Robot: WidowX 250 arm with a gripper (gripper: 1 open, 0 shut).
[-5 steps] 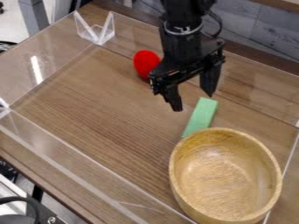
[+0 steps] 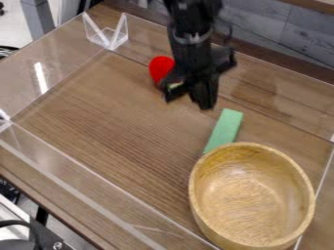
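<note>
My gripper (image 2: 189, 96) is in the upper middle of the camera view, blurred, beside a red object (image 2: 160, 68) that it partly covers. A green bar (image 2: 222, 132) lies on the wooden table to the lower right. Whether anything is between the fingers is hard to see.
A large tan bowl (image 2: 251, 195) fills the lower right. A clear wire-like holder (image 2: 107, 31) stands at the upper left. The left and middle of the table (image 2: 92, 137) are bare.
My gripper has moved left, away from the green bar and toward the red object.
</note>
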